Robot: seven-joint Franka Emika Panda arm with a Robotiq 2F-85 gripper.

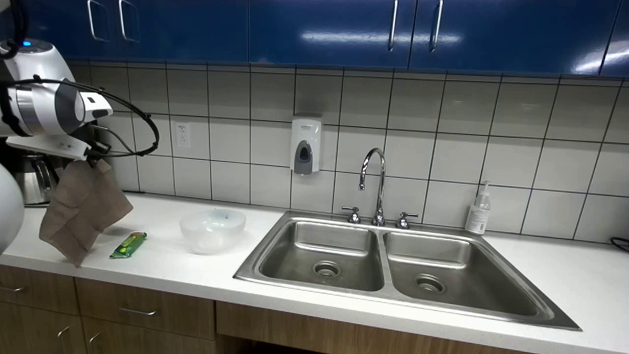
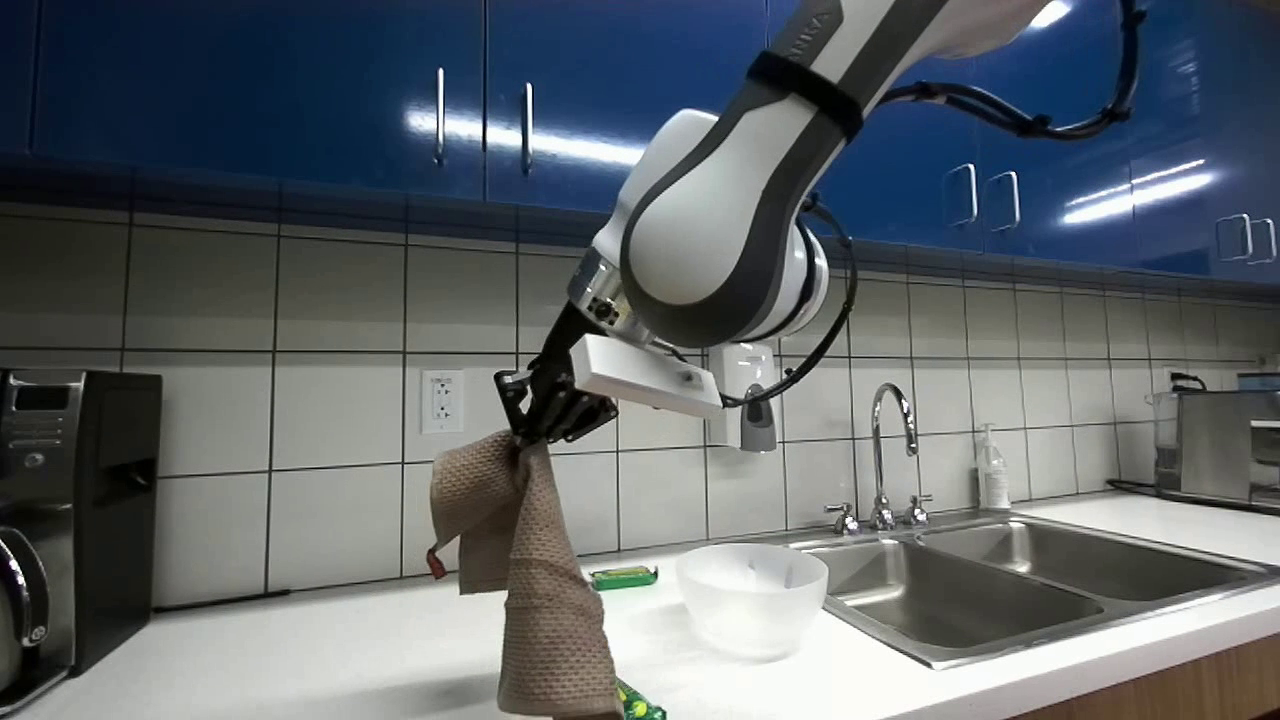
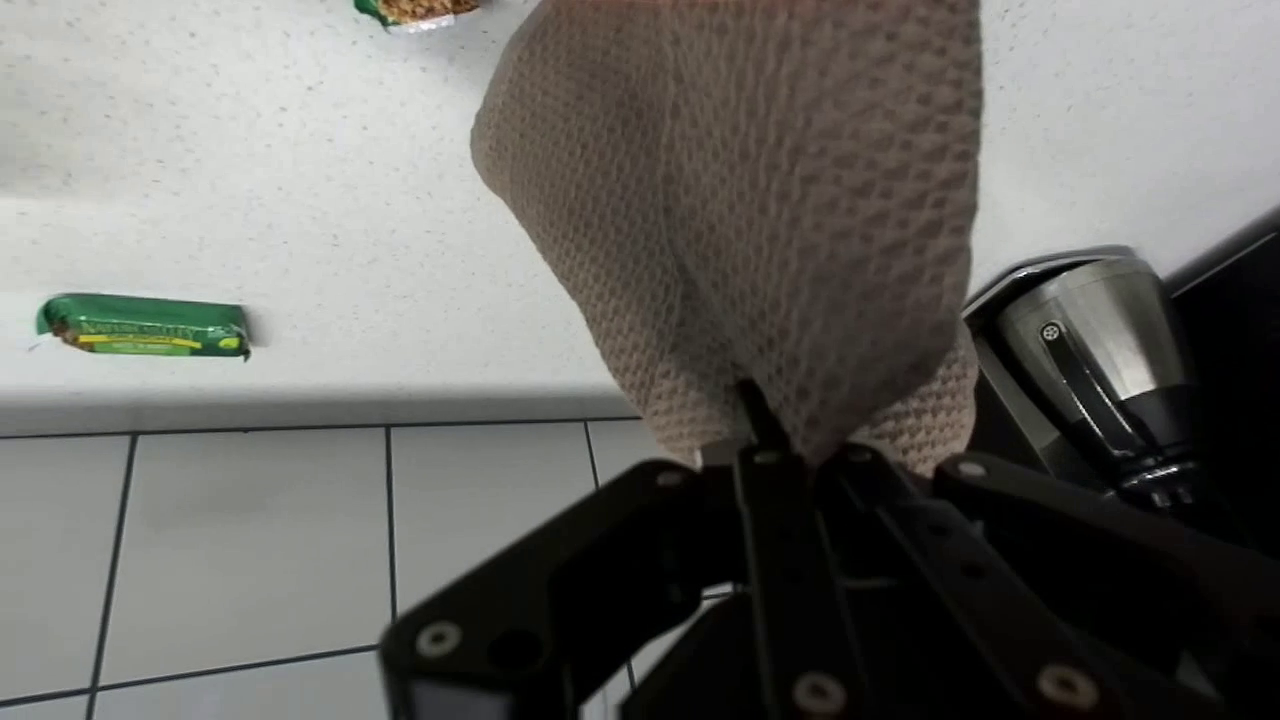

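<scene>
A brown waffle-weave cloth [image 1: 86, 206] hangs in folds above the left part of the counter. My gripper [image 2: 524, 440] is shut on its upper part, with the cloth bunched at the fingertips. In the wrist view the cloth [image 3: 744, 204] hangs bunched from my gripper and hides only part of the counter. A green-wrapped snack bar [image 3: 150, 326] lies by the backsplash. Another green wrapper [image 2: 639, 703] shows partly behind the cloth's lower end. A small red piece [image 2: 437, 562] peeks out at the cloth's left corner; what it is I cannot tell.
A frosted bowl [image 2: 752, 590] stands between the bars and the double sink [image 1: 383, 283]. The coffee machine [image 2: 96, 516] is at the left end. A soap bottle [image 1: 478, 211] stands behind the sink, and the dispenser [image 1: 306, 144] is on the wall. Counter left of the bowl is mostly clear.
</scene>
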